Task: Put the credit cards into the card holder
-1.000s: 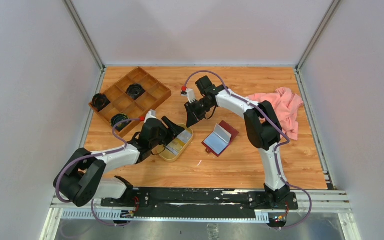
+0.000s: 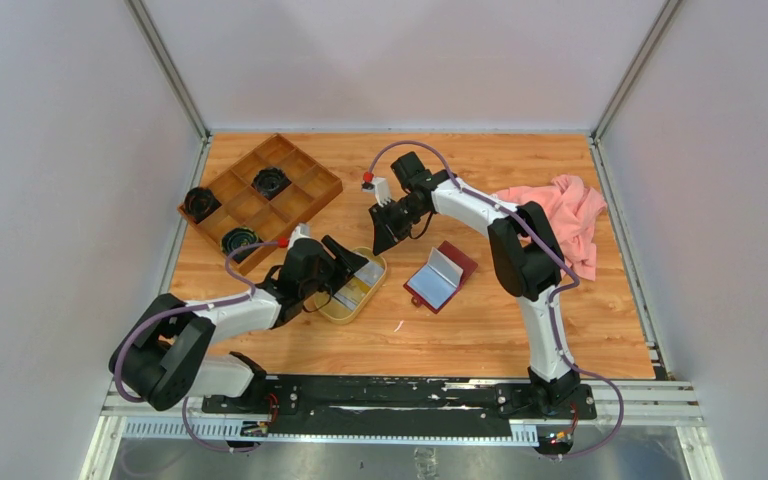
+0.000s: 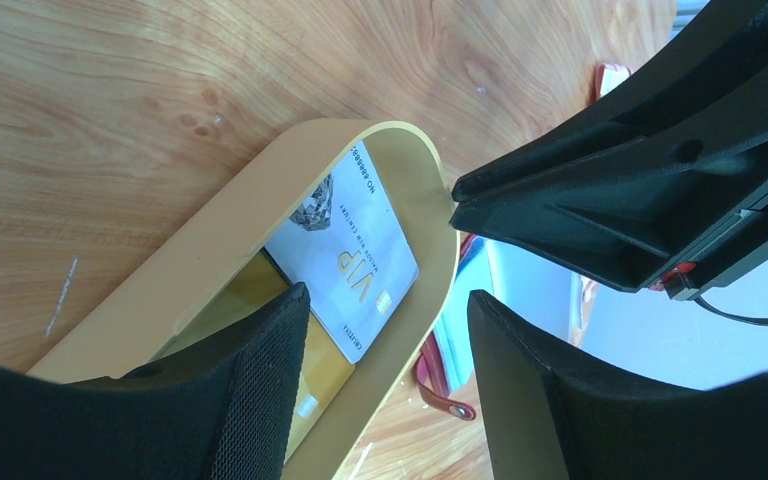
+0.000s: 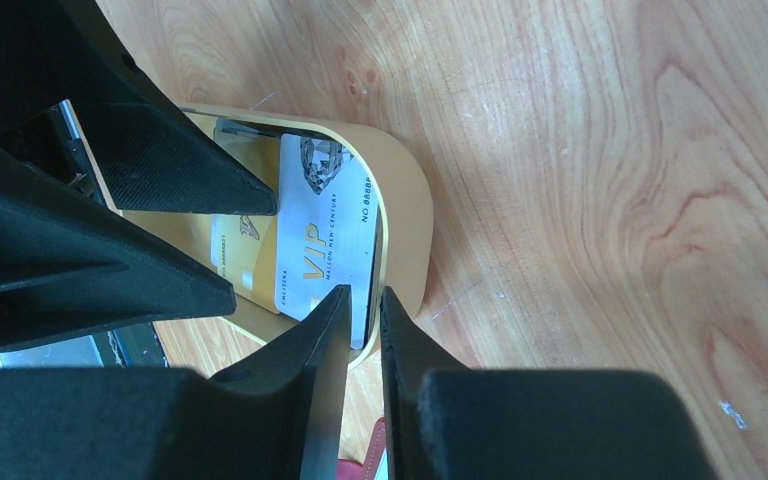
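Note:
In the top view, a tan oval tray (image 2: 334, 317) holds several cards. A silver VIP card (image 3: 350, 255) lies at the tray's far end, over a gold card (image 3: 312, 400). My left gripper is open above the tray, with nothing between its fingers. At the far end of the tray my right gripper stands slightly open, a narrow gap between its fingertips. Its tips appear close to the tray's rim; whether they touch it cannot be told. The dark red card holder (image 2: 434, 284) lies opened on the table, its clear sleeves showing.
A brown compartment tray (image 2: 305, 195) with black round items stands at the back left. A pink cloth (image 2: 566, 215) lies crumpled at the right. Bare wooden table (image 2: 490, 340) surrounds the card holder at the front and right. Both grippers are close together over the tan tray.

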